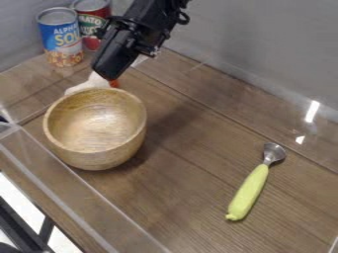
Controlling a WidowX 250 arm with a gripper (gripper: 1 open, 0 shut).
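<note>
My black gripper [117,61] hangs at the top centre, above and behind a wooden bowl [95,143]; its fingers look shut, with nothing clearly between them, though they are dark and hard to make out. A white and orange-red object [87,85] lies behind the bowl, partly hidden by it and by the gripper. A utensil [248,189] with a pale yellow handle and metal end lies on the right of the wooden counter.
A blue can [62,38] and a red can [90,20] stand in the back left corner by the grey wall. The middle and right of the counter [185,208] are mostly clear. The counter's edge runs along the lower left.
</note>
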